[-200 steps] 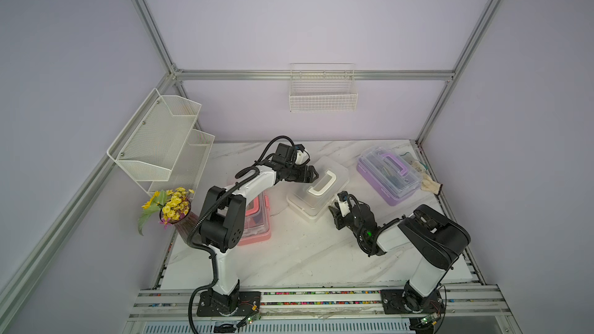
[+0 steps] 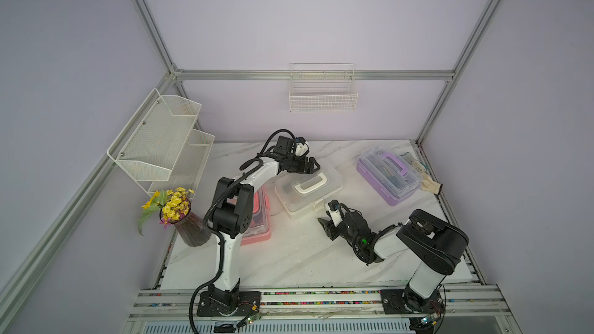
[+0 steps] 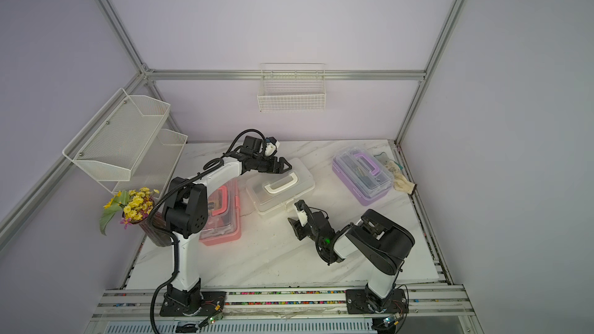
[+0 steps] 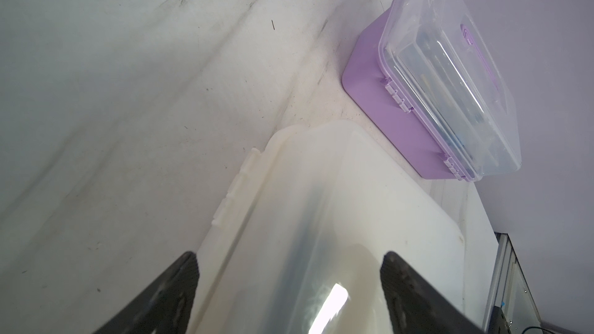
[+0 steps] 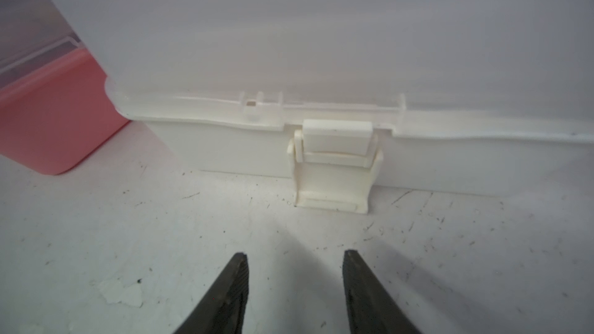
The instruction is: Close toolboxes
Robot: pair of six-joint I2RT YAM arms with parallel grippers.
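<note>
A white translucent toolbox (image 2: 292, 199) sits mid-table, lid down, its front latch (image 5: 334, 173) hanging outward in the right wrist view. My left gripper (image 2: 310, 165) is open over its back left part, nothing held. My right gripper is part open just in front of the latch, empty. A pink toolbox (image 3: 225, 229) lies at left, partly behind the left arm; a purple toolbox (image 2: 386, 176) stands at back right.
A flower vase (image 2: 190, 229) and mesh racks (image 2: 154, 136) are at left. Gloves (image 2: 430, 183) lie at the right edge. A wire basket (image 2: 323, 102) hangs at the back. The front middle table is clear.
My left gripper moved toward the back. The white toolbox turned and shifted left. My right gripper moved left and slightly toward the front.
</note>
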